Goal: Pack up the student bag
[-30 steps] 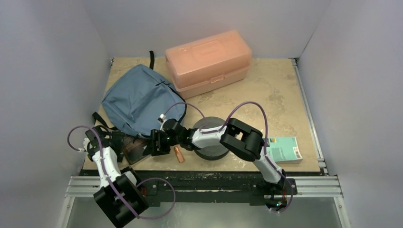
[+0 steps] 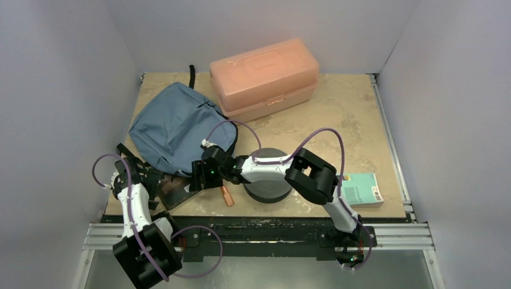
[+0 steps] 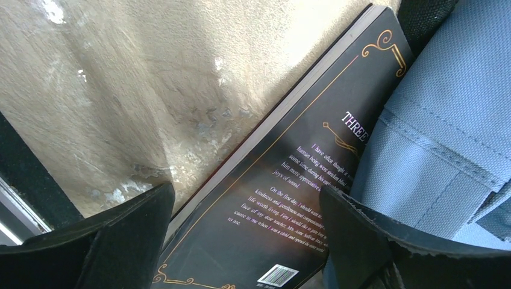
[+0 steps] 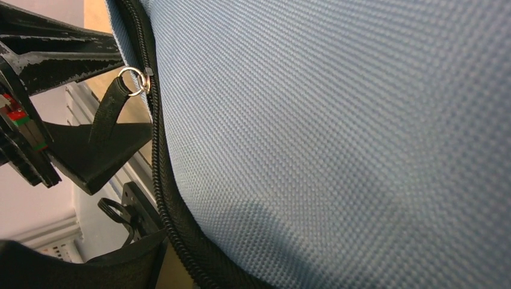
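The blue bag (image 2: 175, 126) lies on the left of the table, its black zipper (image 4: 158, 150) and ringed zip pull (image 4: 111, 108) showing close up in the right wrist view. At its near right edge is my right gripper (image 2: 200, 176); one dark finger (image 4: 90, 265) shows, while cloth fills the view where the other would be. Whether it grips the fabric I cannot tell. My left gripper is open above a dark book (image 3: 283, 180), which lies face down beside the bag, partly under its edge.
An orange case (image 2: 265, 78) stands at the back. A copper-coloured item (image 2: 227, 196) lies near the front edge, beside a round grey object (image 2: 270, 192) under my right arm. A teal book (image 2: 360, 189) is at front right. The table's right middle is clear.
My right gripper has shifted slightly right along the bag's edge, and that edge has moved a little with it. The left arm has shifted slightly near the book.
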